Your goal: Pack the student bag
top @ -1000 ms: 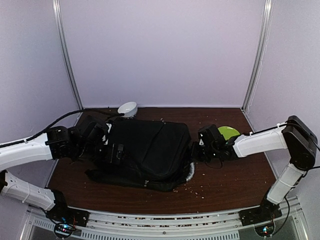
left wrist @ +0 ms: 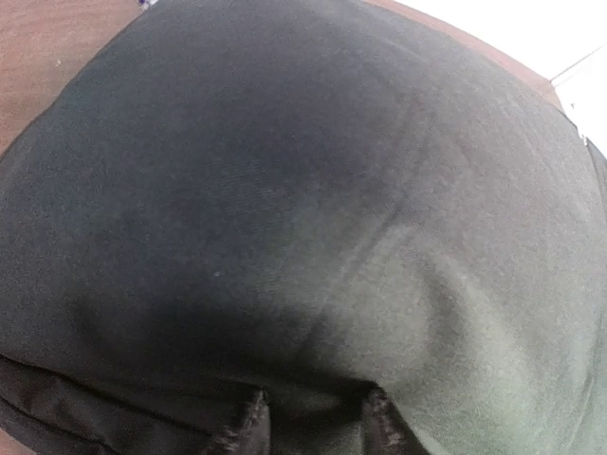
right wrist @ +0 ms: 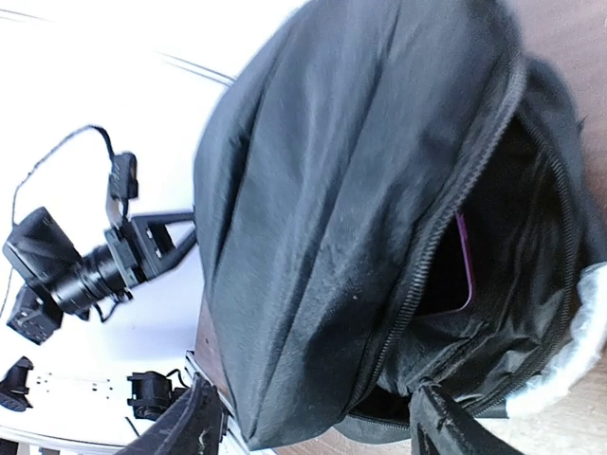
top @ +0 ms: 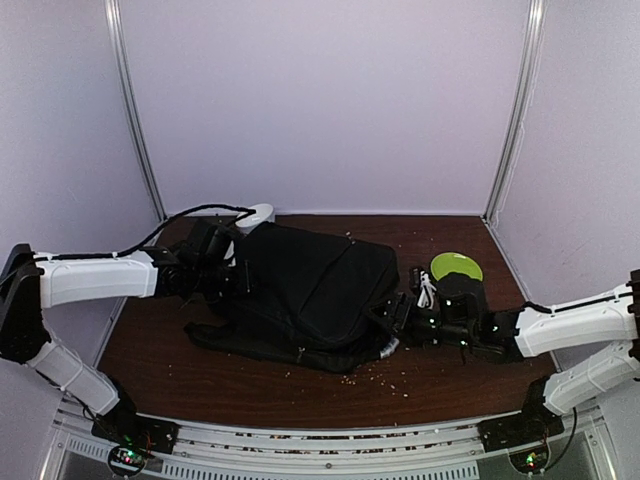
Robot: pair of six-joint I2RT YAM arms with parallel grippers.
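Observation:
The black student bag (top: pixel 325 275) lies on its side across the middle of the table. My left gripper (top: pixel 240 280) is at its left end, shut on the bag's fabric; in the left wrist view the dark fingers (left wrist: pixel 384 427) press into the cloth. At the opposite end, my right gripper (top: pixel 385 312) is open, and the right wrist view shows the lower corner of the bag's front panel (right wrist: pixel 313 379) between its spread fingers. The zip opening gapes there, with a dark, purple-edged flat object (right wrist: pixel 460 275) inside.
A white bowl (top: pixel 262 213) stands behind the bag at the back left. The green plate (top: pixel 456 266) lies behind my right gripper. Something whitish and crinkled (top: pixel 389 348) pokes out by the bag's right end, near scattered crumbs (top: pixel 375 385). The table front is otherwise clear.
The bag has shifted right with my left gripper. My right gripper is now lower at the bag's right end. The bowl is now partly covered.

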